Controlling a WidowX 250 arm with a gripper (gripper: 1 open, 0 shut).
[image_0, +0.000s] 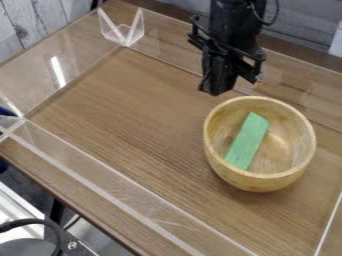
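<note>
My black gripper (215, 80) hangs over the upper middle of the wooden table, shut, with nothing visible between its fingers. Below and to its right sits a tan round bowl (290, 124), and inside it lies a flat green block (246, 141), slanted from upper right to lower left.
A clear plastic piece (122, 29) stands at the back left. The left and middle of the table (94, 120) are bare. Black cabling shows at the lower left corner. The table's back and front-left edges show.
</note>
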